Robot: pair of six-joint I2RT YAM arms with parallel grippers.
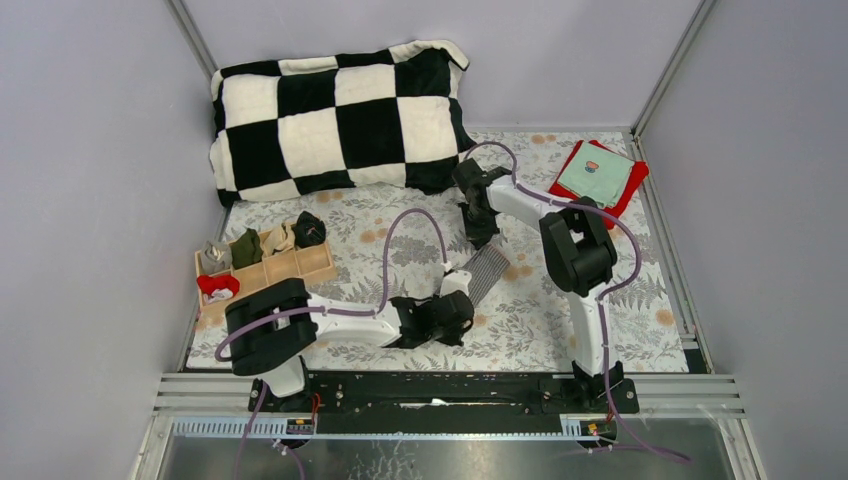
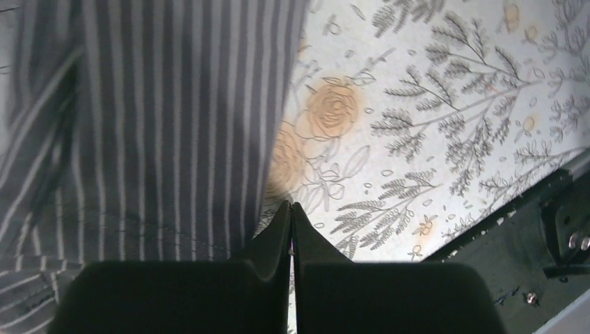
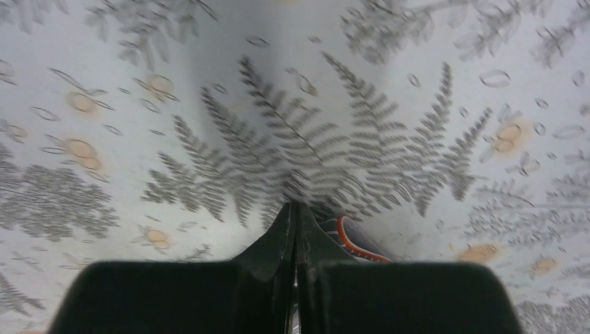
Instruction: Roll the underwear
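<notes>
The grey striped underwear (image 1: 486, 272) lies slantwise at the middle of the table, partly hidden under my left arm. Its front part shows large in the left wrist view, creased and folded on the left, with a straight edge beside my left gripper. That gripper is shut low at the cloth's edge; no fabric shows between its tips. At the underwear's far end my right gripper (image 1: 481, 242) is also shut. In the right wrist view a bit of cloth with an orange line (image 3: 358, 241) shows right beside its fingers; whether any is pinched is hidden.
At left stands a wooden divided box (image 1: 318, 263) with several rolled garments and some empty compartments. A checkered pillow (image 1: 340, 120) fills the back. Folded red and green cloths (image 1: 596, 176) lie at back right. Patterned table to the right is clear.
</notes>
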